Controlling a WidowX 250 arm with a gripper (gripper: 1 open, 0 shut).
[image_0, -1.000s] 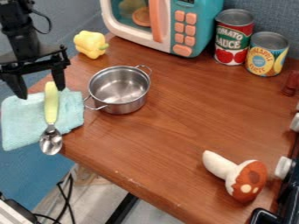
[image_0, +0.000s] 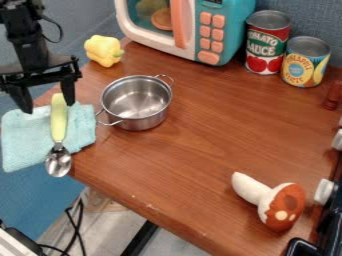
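My black gripper (image_0: 40, 92) hangs at the upper left over the table's left edge, fingers spread apart with no object visible between them. Below it a spoon (image_0: 59, 125) with a pale yellow-green handle and metal head lies on a light blue cloth (image_0: 24, 140), its head at the edge. A steel pot (image_0: 135, 98) with two handles stands just to the right.
A yellow toy (image_0: 103, 50), a toy microwave (image_0: 181, 30), a tomato can (image_0: 265, 45) and another can (image_0: 305, 62) line the back. A toy mushroom (image_0: 271, 200) lies front right beside black equipment (image_0: 325, 225). The table's middle (image_0: 214, 130) is clear.
My gripper has shifted slightly; the objects on the table are where they were.
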